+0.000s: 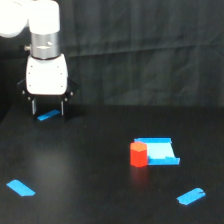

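My gripper (pixel 48 108) points down at the far left, its two dark fingers apart. A small flat blue piece (pixel 49 115) lies on the table between and just below the fingertips; whether they touch it I cannot tell. To the right of the middle stands a red block (pixel 138 154), in front of the left part of a blue-edged square with a pale inside (pixel 160 150).
One blue strip (pixel 20 188) lies at the front left, another (pixel 191 197) at the front right. Bare dark table (pixel 85 160) spreads between them. A dark curtain (pixel 140 60) hangs behind the table.
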